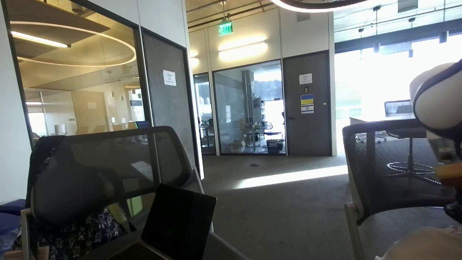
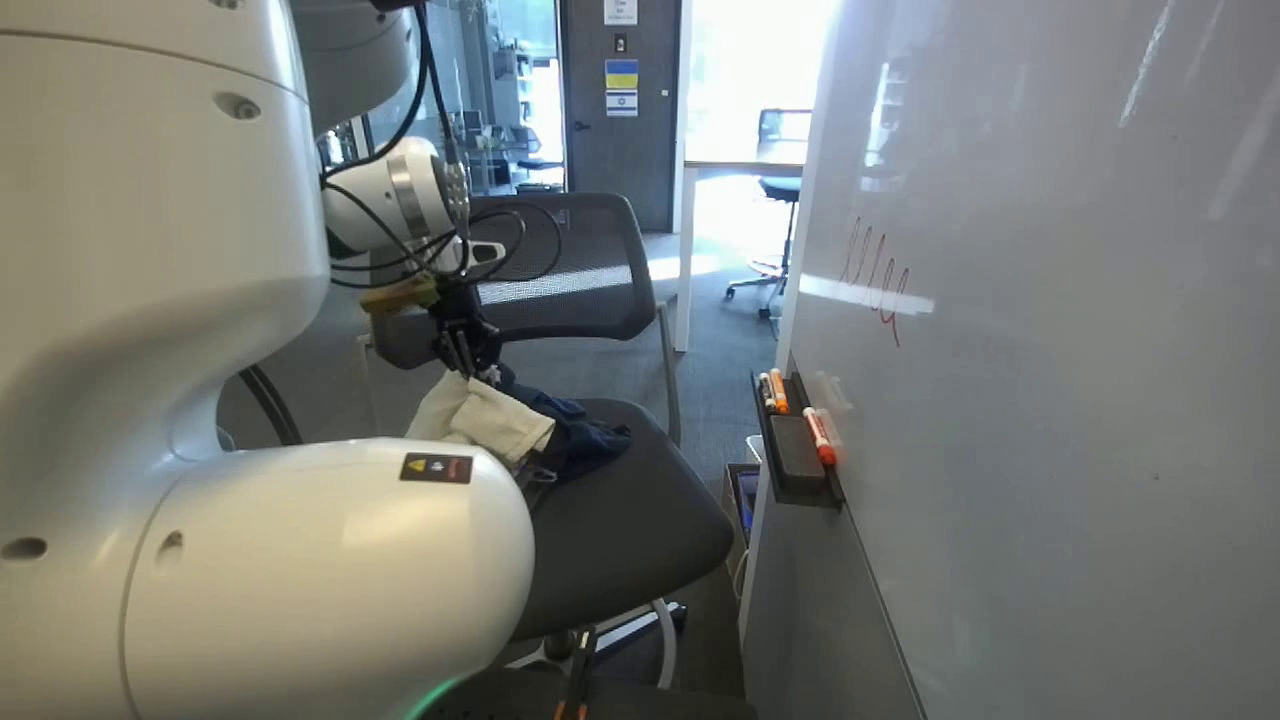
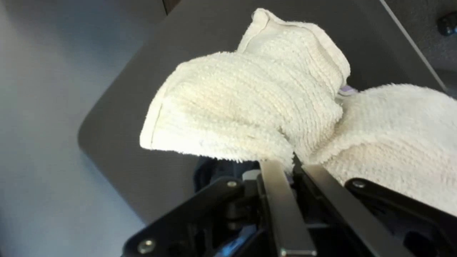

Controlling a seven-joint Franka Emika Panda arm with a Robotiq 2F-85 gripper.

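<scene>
A cream terry towel [image 3: 248,102] is pinched between the fingers of my gripper, bunched at the grip with folds spreading to both sides. In exterior view 2 my gripper [image 2: 462,360] is above the chair seat [image 2: 636,516], and the towel [image 2: 480,414] hangs from its fingertips. Whether the towel's lower part touches the seat I cannot tell. Dark blue cloth [image 2: 582,432] lies on the seat beside the towel. At the lower right of exterior view 1 a blurred pale patch of the towel [image 1: 428,245] shows; the fingertips are out of that view.
To the right stands a whiteboard [image 2: 1032,360] with red scribbles and a tray [image 2: 798,462] of markers. The chair backrest [image 2: 564,264] rises behind my gripper. A laptop [image 1: 179,221] rests on another chair at the left.
</scene>
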